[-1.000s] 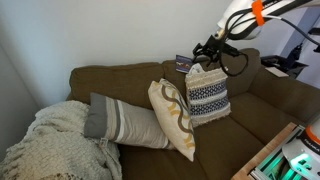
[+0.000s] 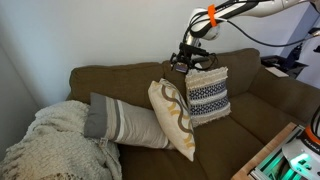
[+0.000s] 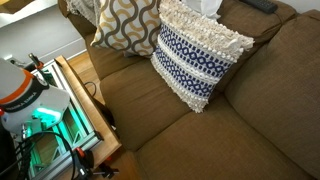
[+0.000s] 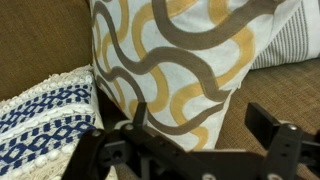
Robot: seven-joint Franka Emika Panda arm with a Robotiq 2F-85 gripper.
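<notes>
Near the top of the sofa back, my gripper (image 2: 187, 56) hangs in front of the wall in exterior view 1. In the wrist view, the gripper is open, its dark fingertips wide apart with nothing held between them. Beyond them leans a white pillow (image 4: 165, 65) with grey and mustard waves; whether the fingers touch it cannot be told. To its left in that view is a blue-and-white fringed pillow (image 4: 45, 120). A grey striped pillow (image 4: 290, 40) shows at the upper right. Close by the gripper, a small dark object (image 2: 181, 68) sits at the sofa's top edge.
The brown sofa (image 3: 190, 145) has a bare seat in front of the pillows. A cream knitted blanket (image 2: 62, 145) covers its left end. White material (image 3: 205, 7) and a dark flat object (image 3: 262, 5) lie along the sofa's top. A wooden table edge (image 3: 85, 110) stands in front.
Over the last second, the gripper has moved left in exterior view 1, toward the small dark object at the sofa's top. The pillows and blanket look unmoved.
</notes>
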